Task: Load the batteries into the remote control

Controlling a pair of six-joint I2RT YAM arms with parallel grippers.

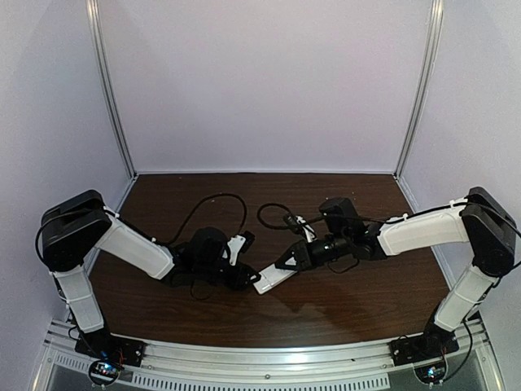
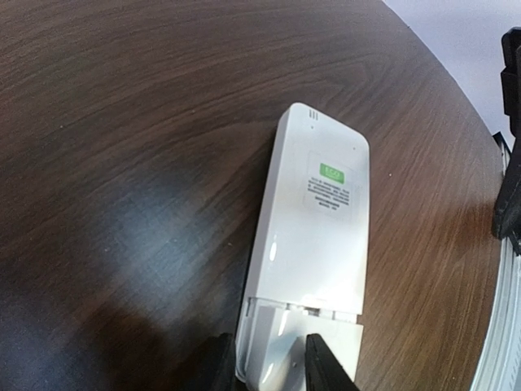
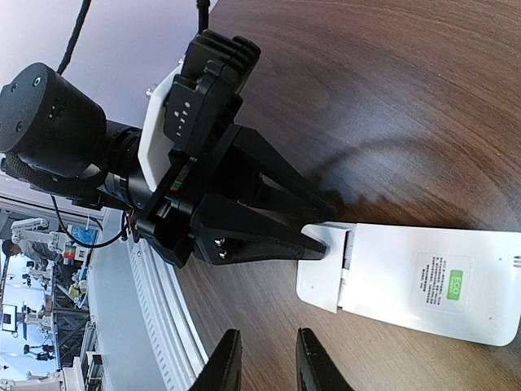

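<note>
The white remote (image 1: 273, 278) lies back up on the dark table, its green ECO label (image 2: 331, 173) showing in the left wrist view. Its battery cover (image 2: 334, 346) sits at one end, with a narrow slit between it and the body. My left gripper is at that cover, fingers parted; in the right wrist view a fingertip rests on it. My right gripper is over the remote, its fingertips apart at the bottom of the right wrist view. No batteries can be made out.
The dark wooden table (image 1: 195, 318) is mostly clear around the remote. Cables loop over both arms. Walls border the table, with a metal rail (image 1: 269, 352) along the front edge.
</note>
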